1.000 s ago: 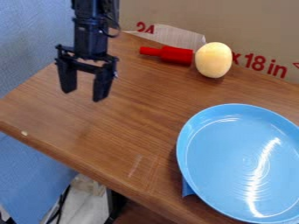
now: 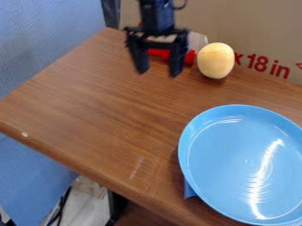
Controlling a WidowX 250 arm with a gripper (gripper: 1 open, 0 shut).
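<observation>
My dark gripper (image 2: 158, 58) hangs near the back of the wooden table (image 2: 94, 106), open, its two fingers apart in front of a red object (image 2: 189, 55) that it partly hides. A pale yellow egg-shaped object (image 2: 216, 60) stands just to its right. A large blue plate (image 2: 242, 168) lies at the front right, with a small blue item (image 2: 189, 188) peeking out at its left edge.
A cardboard panel (image 2: 266, 31) with red lettering closes off the back. The table's left edge borders a blue surface (image 2: 35, 177). The middle and left of the tabletop are clear.
My gripper has moved right and toward the back, from over the left part of the table to in front of the red object.
</observation>
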